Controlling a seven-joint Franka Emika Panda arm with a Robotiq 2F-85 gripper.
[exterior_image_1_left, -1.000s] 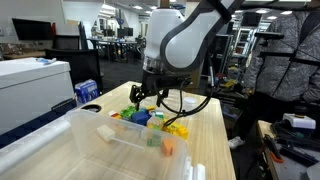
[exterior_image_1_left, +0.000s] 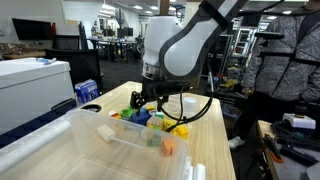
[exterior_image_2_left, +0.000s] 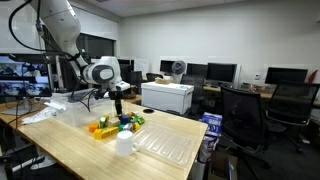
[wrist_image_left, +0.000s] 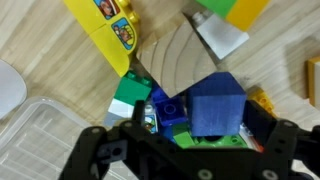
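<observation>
My gripper is open above a cluster of colourful blocks, its dark fingers (wrist_image_left: 258, 121) apart at the bottom of the wrist view. A blue block (wrist_image_left: 217, 103) lies between the fingers, nearer the right one, and nothing shows it being gripped. Beside it are a wooden block (wrist_image_left: 176, 55), a small dark-blue brick (wrist_image_left: 170, 108), and a green and white block (wrist_image_left: 129, 92). Yellow pieces with printed pictures (wrist_image_left: 112, 28) lie at the upper left. From outside, the gripper (exterior_image_2_left: 121, 107) hangs low over the pile, where blue (exterior_image_1_left: 142, 116) shows beneath it.
A clear plastic bin (exterior_image_1_left: 112, 150) holding a few blocks stands beside the pile. On the table are a white mug (exterior_image_2_left: 125, 144) and a pale ribbed tray (exterior_image_2_left: 165, 143). Bare wood (exterior_image_2_left: 95, 157) lies toward the front edge.
The dark cable and arm parts at the right of exterior view 1 have shifted slightly. The blocks and bin look unmoved.
</observation>
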